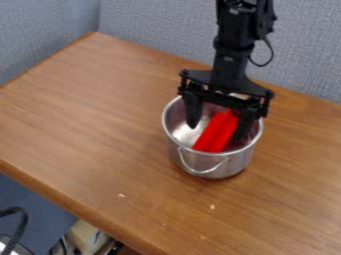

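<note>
A steel pot with a wire handle stands right of centre on the wooden table. Inside it lies a red elongated object. My black gripper is over the pot's top, fingers open and reaching down at or inside the rim, on either side of the red object's upper end. Whether they touch it is unclear.
The wooden table is clear to the left and in front. A grey padded wall runs behind. Some cables and dark items are beyond the table's lower-left edge.
</note>
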